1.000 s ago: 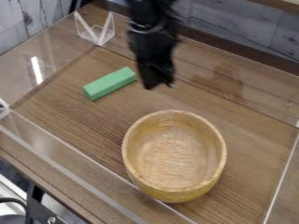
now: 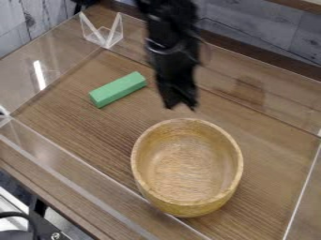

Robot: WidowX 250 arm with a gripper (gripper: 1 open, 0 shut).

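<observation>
My black gripper [image 2: 170, 94] hangs over the middle of the wooden table, behind a round pale wooden bowl [image 2: 186, 192]. It appears shut, with nothing visible between its fingers. A green block [image 2: 118, 88] lies to the left of the gripper, apart from it. The bowl looks empty.
A clear plastic object [image 2: 103, 30] stands at the back left. The table [image 2: 269, 112] is bare to the right and at the front left. A raised rim runs along the back. Dark cables lie at the lower left corner.
My gripper has shifted slightly over the past second, a little to the right and down. The bowl and green block have not moved.
</observation>
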